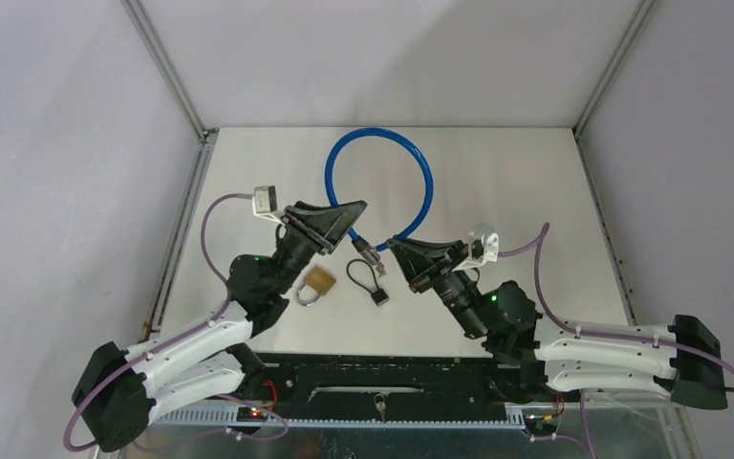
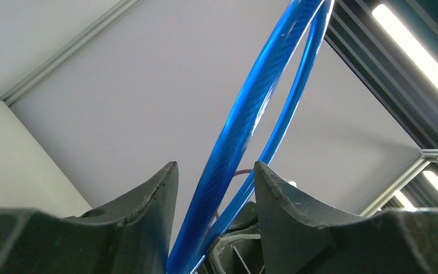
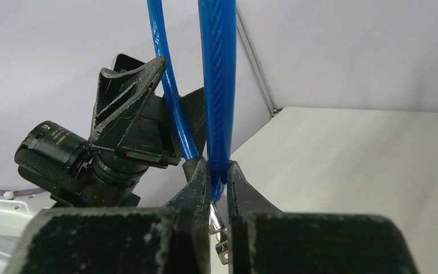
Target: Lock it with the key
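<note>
A blue cable lock [image 1: 425, 183] forms an upright loop above the board, its metal lock end [image 1: 367, 251] and keys hanging between the grippers. My right gripper is shut on the blue cable near that end. My left gripper is open, with both runs of blue cable showing between and beyond its fingers; in the top view it is at the loop's left side, above the lock end. In the right wrist view the lock end is partly hidden behind my right fingers.
A brass padlock [image 1: 320, 282] and a small black cable lock [image 1: 379, 296] lie on the white board [image 1: 516, 191] near its front middle. The board's back and right are clear; walls enclose it on the sides and back.
</note>
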